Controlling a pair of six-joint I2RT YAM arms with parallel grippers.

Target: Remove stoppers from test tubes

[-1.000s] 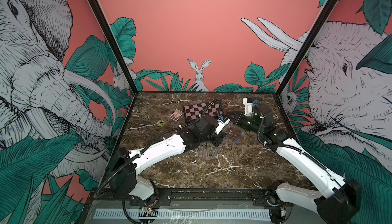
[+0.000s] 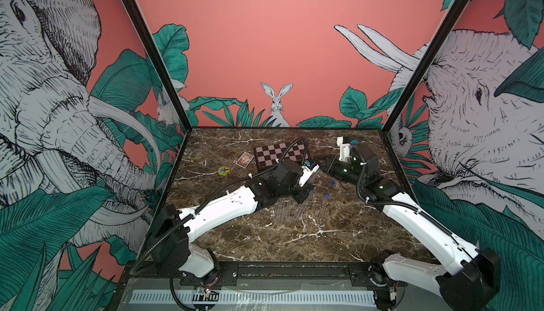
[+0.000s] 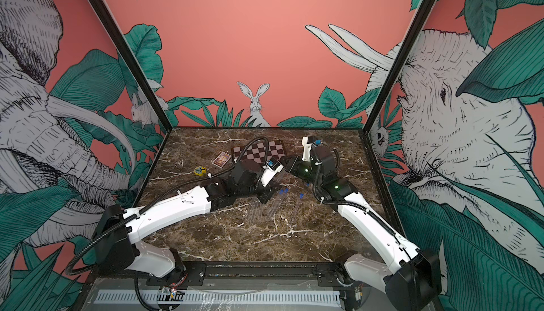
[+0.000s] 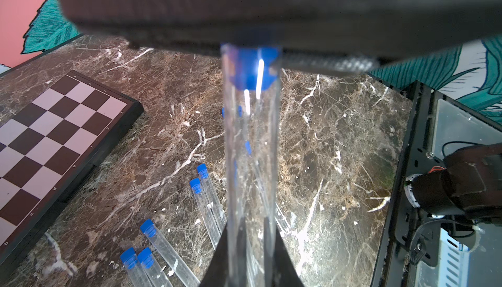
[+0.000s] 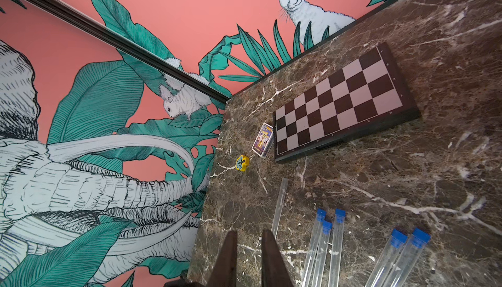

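In the left wrist view my left gripper is shut on a clear test tube, its blue stopper at the upper end, close under a blurred dark body. My right gripper is near that tube in the top views; its fingers stand a little apart with nothing seen between them. Several stoppered tubes lie on the marble table, with a tube apart from them, no blue stopper on it.
A chessboard lies at the back, with a card pack and a small yellow object left of it. The table's front strip is clear. Both arms are close together over the middle.
The right gripper has shifted very slightly in the top left view. The left arm looks unchanged.
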